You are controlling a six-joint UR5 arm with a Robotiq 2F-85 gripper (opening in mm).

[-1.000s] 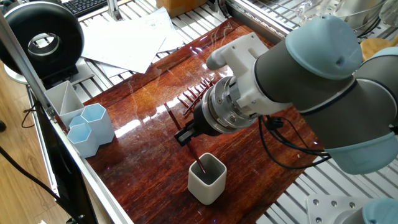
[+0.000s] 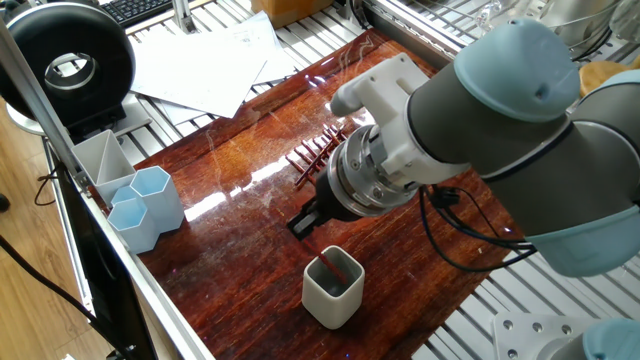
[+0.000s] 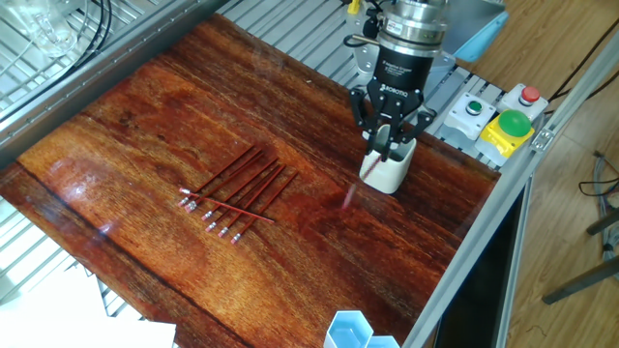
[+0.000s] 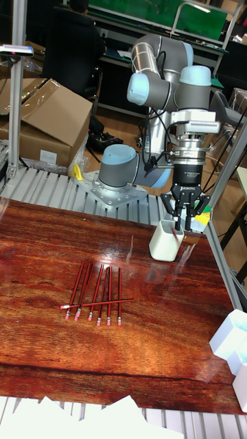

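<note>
A dark red pencil slants into the white square cup, its lower part inside. Its upper part is faint beside my gripper. In exterior view 2 it is a blurred streak in front of the cup, below my gripper; another blur lies beside the cup in exterior view 3. My gripper hangs just above the cup's rim. Its fingertips are close together, and whether they still touch the pencil cannot be made out. Several red pencils lie on the wooden board, one across the others.
Pale blue hexagonal holders and a white angular holder stand at one board edge. Papers lie beyond the board. An emergency-stop button sits past the cup. Bare board spreads around the loose pencils.
The pencil at my gripper stood out clearly above and below the fingers before; its upper length is now faint and its lower end sits differently in the cup. The arm has barely moved.
</note>
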